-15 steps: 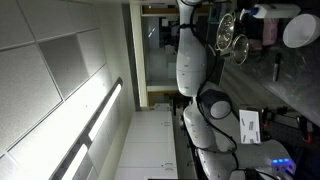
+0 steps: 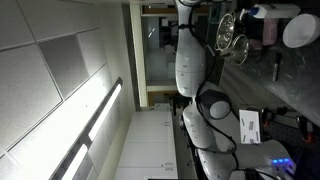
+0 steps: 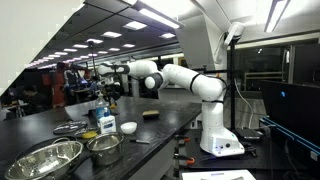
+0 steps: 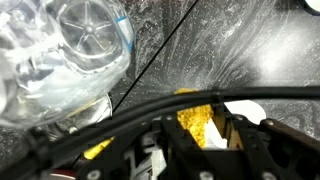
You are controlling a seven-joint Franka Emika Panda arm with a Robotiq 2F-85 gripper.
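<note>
In the wrist view my gripper points at the dark table, its dark fingers close together at the lower middle. A rough yellow-orange piece (image 4: 195, 117) shows between them, and they appear shut on it; what it is I cannot make out. A black band curves across this view and covers part of the fingers. A clear plastic bottle fills the upper left. Behind the gripper, a white round dish (image 4: 245, 109) lies partly covered. In the second exterior view the arm (image 3: 165, 72) reaches over the far table, its gripper too small to read.
In the second exterior view a metal colander (image 3: 45, 160), a pot (image 3: 105, 150), a clear bottle (image 3: 105, 122), a white bowl (image 3: 128, 128) and a yellow block (image 3: 150, 113) stand on the dark table. Bare tabletop lies right of the white bowl.
</note>
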